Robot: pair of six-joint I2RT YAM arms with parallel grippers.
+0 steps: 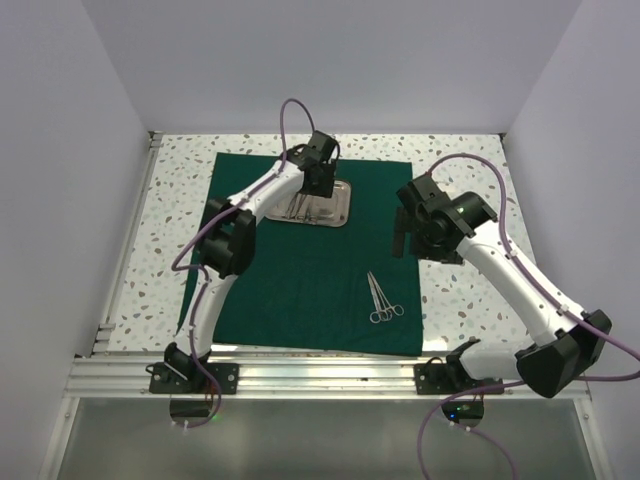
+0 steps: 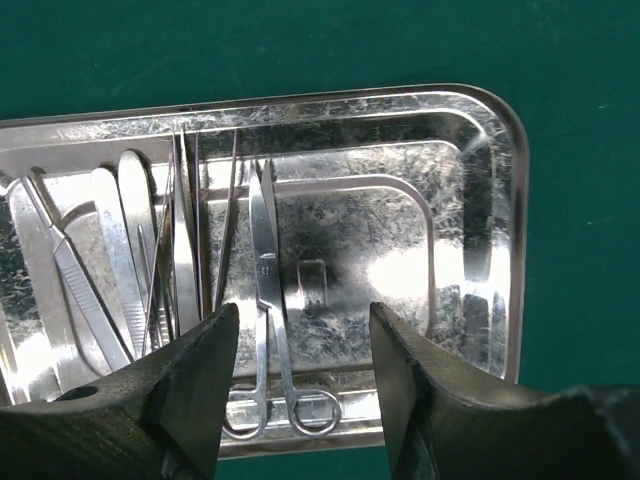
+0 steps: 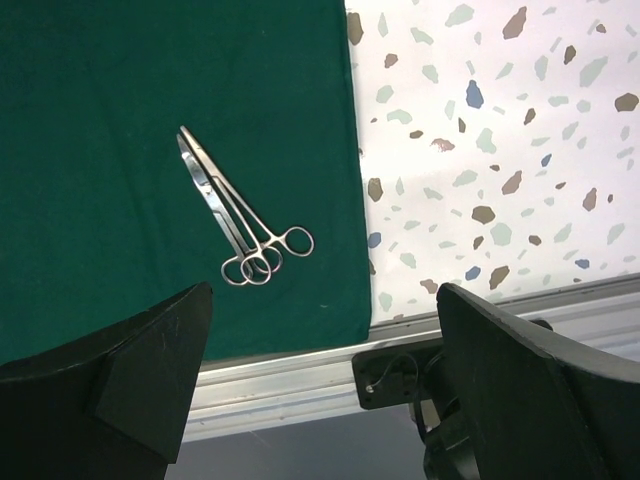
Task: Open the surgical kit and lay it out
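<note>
A shallow metal tray (image 1: 340, 219) lies on the green cloth (image 1: 300, 280) toward the back. My left gripper is over it, fingers apart and nothing held between them. In the left wrist view a pair of scissors (image 2: 268, 265) lies in the tray, its loops low between my fingers. Left of it are several tweezers (image 2: 184, 240) and a scalpel handle (image 2: 75, 270). Two scissor-like instruments (image 3: 235, 215) rest side by side on the cloth at the front right. My right gripper hovers open and empty near the cloth's right edge.
A speckled tabletop (image 1: 470, 310) borders the cloth on both sides. Metal rails (image 1: 320, 370) run along the front edge. The cloth's middle is bare.
</note>
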